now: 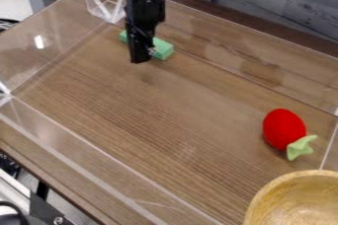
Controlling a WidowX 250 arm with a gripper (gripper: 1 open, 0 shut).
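Observation:
My black gripper hangs at the upper middle, low over a green block that lies on the wooden table. The gripper looks shut and partly covers the block's left part; I see nothing clearly held, and whether it touches the block I cannot tell.
A red vegetable with a green top lies at the right. A tan bowl sits at the lower right corner. A grey wall runs behind the table. The middle and lower left are clear.

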